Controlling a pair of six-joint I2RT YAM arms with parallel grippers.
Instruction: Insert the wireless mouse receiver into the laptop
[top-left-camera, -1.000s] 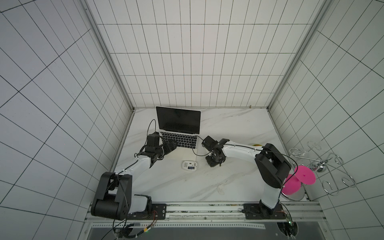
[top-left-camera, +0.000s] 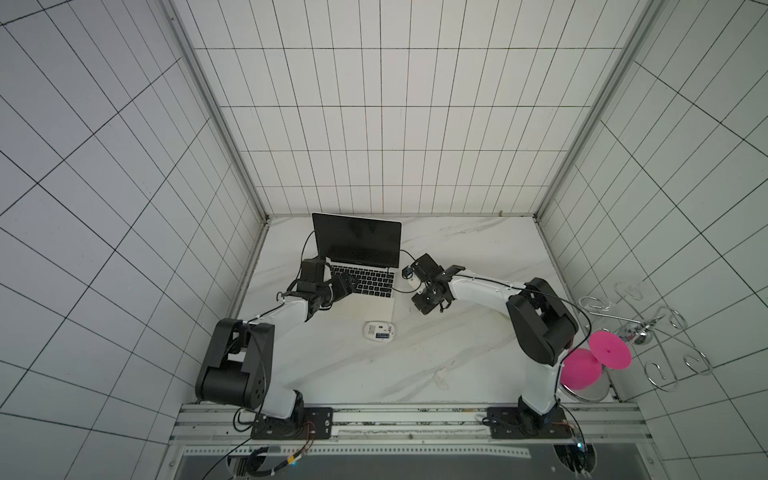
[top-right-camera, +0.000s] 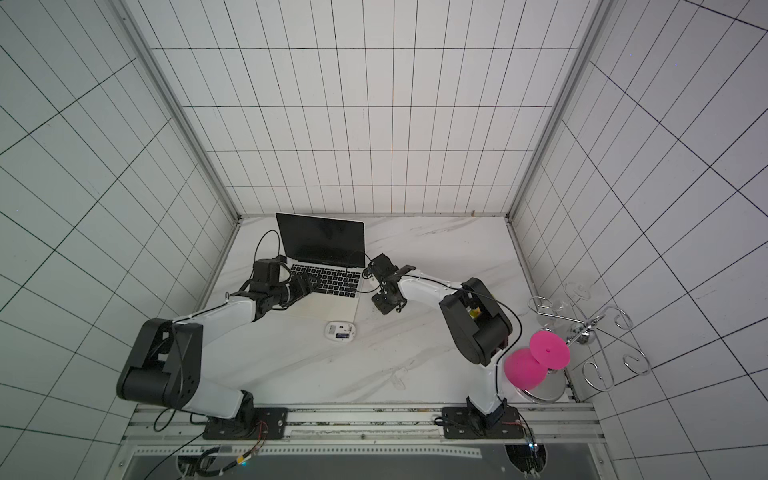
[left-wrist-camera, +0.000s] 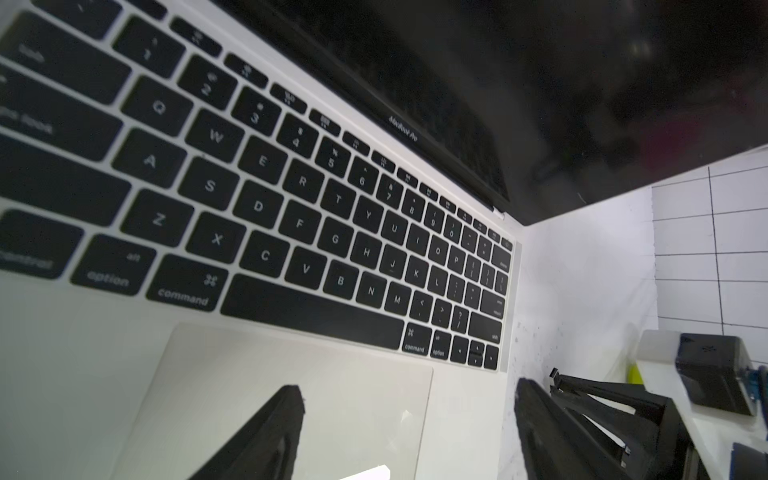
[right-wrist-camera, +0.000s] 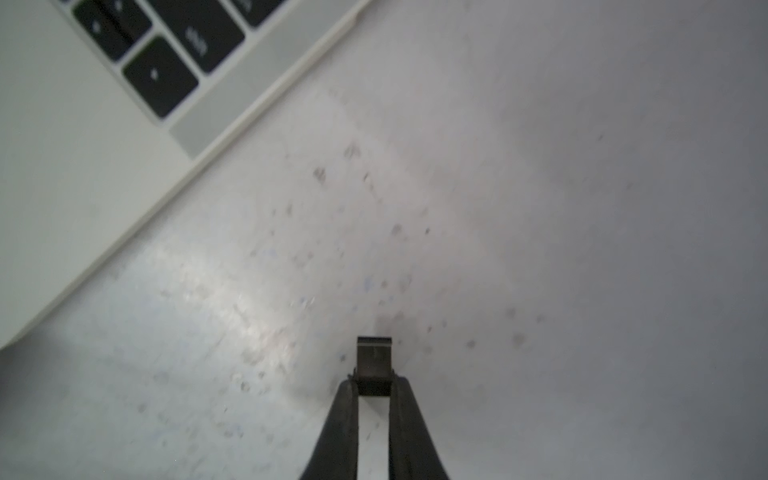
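The laptop (top-left-camera: 352, 305) is open on the table, its dark screen (top-right-camera: 321, 240) tilted back. In the right wrist view, a small dark receiver (right-wrist-camera: 373, 357) sticks out from the fingertips of my right gripper, which is shut on it. The receiver is off the laptop's right side edge (right-wrist-camera: 240, 128), apart from it; no port shows there. My left gripper stands open above the laptop's trackpad (left-wrist-camera: 320, 400), nothing between its fingers. A white mouse (top-left-camera: 379, 331) lies underside up in front of the laptop.
My right arm (left-wrist-camera: 704, 400) stands just right of the laptop. At the far right is a wire rack (top-left-camera: 640, 332) with pink discs (top-left-camera: 610, 349). The front middle of the table (top-left-camera: 448, 360) is clear.
Both grippers have moved toward the back wall, the left over the trackpad and the right along the laptop's right side. Laptop and mouse have not moved.
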